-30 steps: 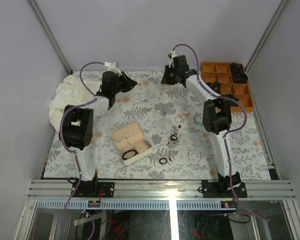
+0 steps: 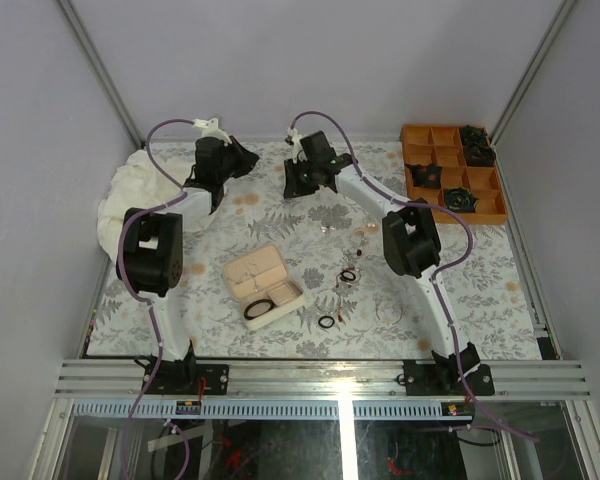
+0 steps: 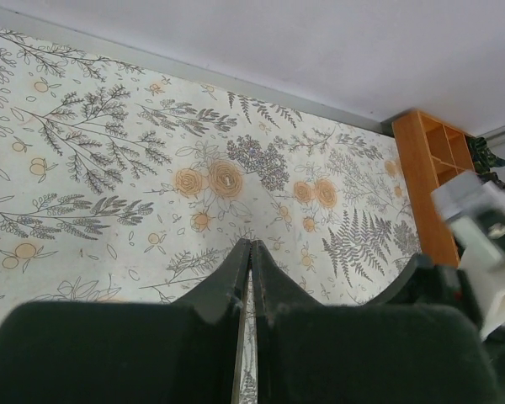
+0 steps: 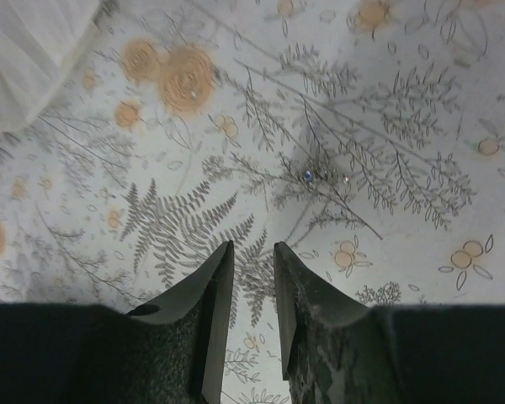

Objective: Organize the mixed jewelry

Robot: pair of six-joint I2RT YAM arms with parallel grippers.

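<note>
The cream jewelry box (image 2: pixel 256 264) lies open at the lower middle, a dark band in it. Small jewelry, including dark rings (image 2: pixel 326 321), is scattered right of it. My left gripper (image 2: pixel 251 160) is shut at the back left, nothing visible between its fingers. My right gripper (image 2: pixel 292 189) hangs over the back middle, fingertips slightly apart, nothing seen between them. Small shiny pieces (image 4: pixel 308 176) lie beyond its fingertips in the right wrist view.
An orange compartment organizer (image 2: pixel 446 152) with dark items stands at the back right. A white cloth (image 2: pixel 128 205) is bunched on the left. The table between the grippers and the box is clear.
My right gripper has moved left and toward the table's front, closer to the middle. The left gripper has shifted slightly left.
</note>
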